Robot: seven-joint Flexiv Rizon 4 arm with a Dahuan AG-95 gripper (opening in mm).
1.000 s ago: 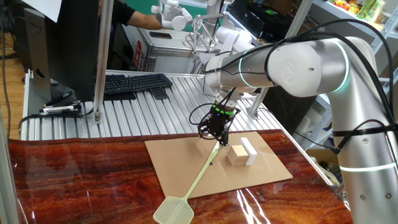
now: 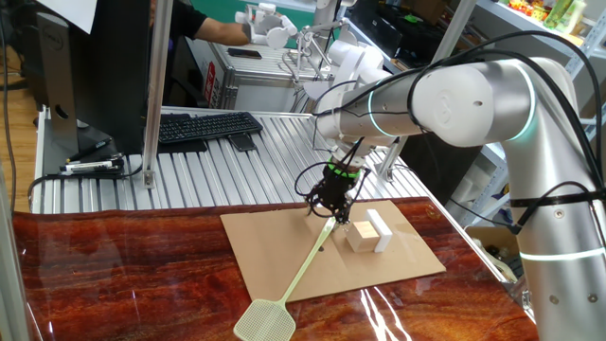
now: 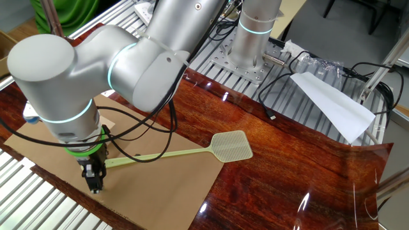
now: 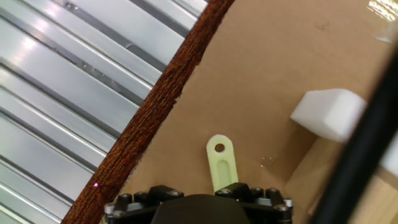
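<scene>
A pale green fly swatter lies on a flat brown cardboard sheet, its handle pointing toward the gripper and its mesh head past the sheet's near edge. In the wrist view the handle's end, with a hanging hole, shows just ahead of the fingers, nearer the right one. My gripper points down over this end of the handle. Its two fingers stand apart, so it looks open. The swatter rests on the sheet; the space directly under the gripper is hidden in the wrist view.
A light wooden block and a white block stand close together right of the handle. The cardboard sheet lies on a glossy dark red-brown wooden table. Ribbed metal borders it. Loose black cables hang around the wrist.
In exterior view 1 my gripper has shifted slightly to the right, staying near the handle's end. The swatter and both blocks have kept their places.
</scene>
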